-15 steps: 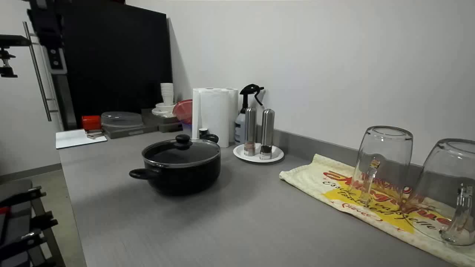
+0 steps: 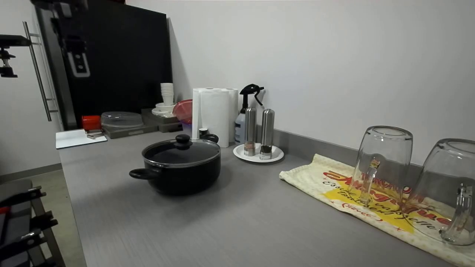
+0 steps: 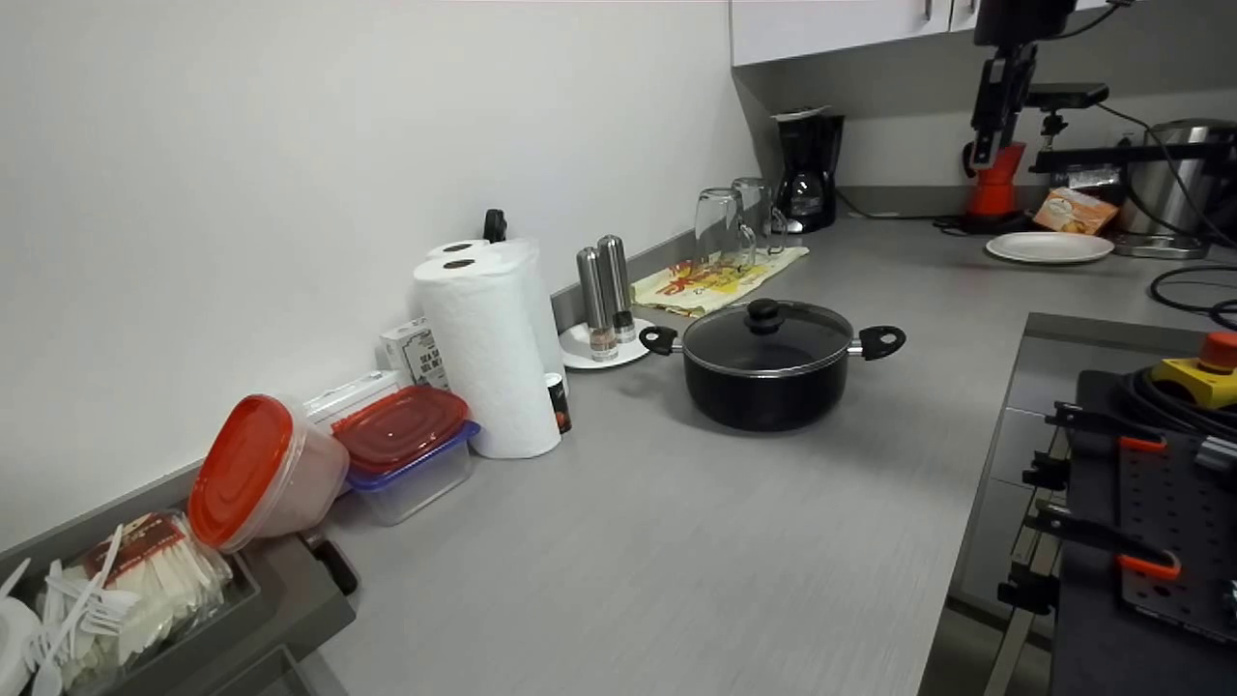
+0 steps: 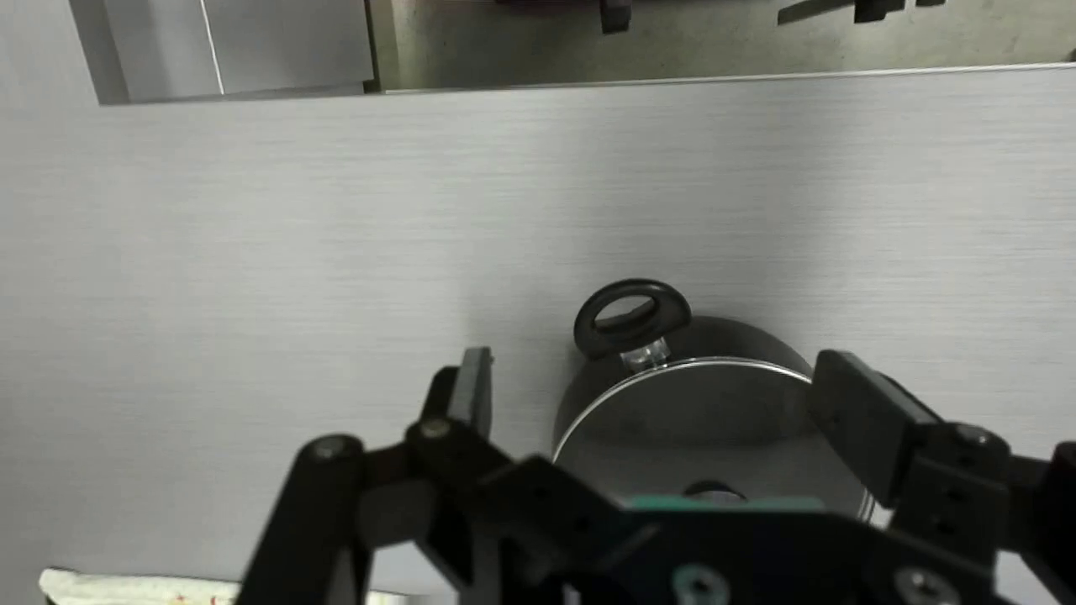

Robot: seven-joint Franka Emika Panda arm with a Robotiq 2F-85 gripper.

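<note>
A black pot (image 2: pixel 184 178) with a glass lid stands on the grey counter (image 3: pixel 649 557). The lid's round black knob (image 3: pixel 762 315) is at its centre, and loop handles stick out on opposite sides. My gripper hangs well above the counter, its fingers spread wide and nothing held between them. In the wrist view the pot's rim and one handle (image 4: pixel 630 321) appear below the gap, while the gripper body hides the pot's other side. Exterior view 1 has the gripper (image 2: pixel 79 66) high at the upper left; exterior view 2 has it (image 3: pixel 986 157) at the upper right.
Two steel mills (image 2: pixel 266 133) stand on a white plate (image 2: pixel 279 153) behind the pot, beside paper towel rolls (image 3: pixel 493 360). Glass mugs (image 2: pixel 383 164) rest upside down on a printed cloth (image 2: pixel 307 174). The counter in front of the pot is clear.
My gripper has shifted rightward and slightly down in exterior view 1. The pot, lid and other items stay where they were.
</note>
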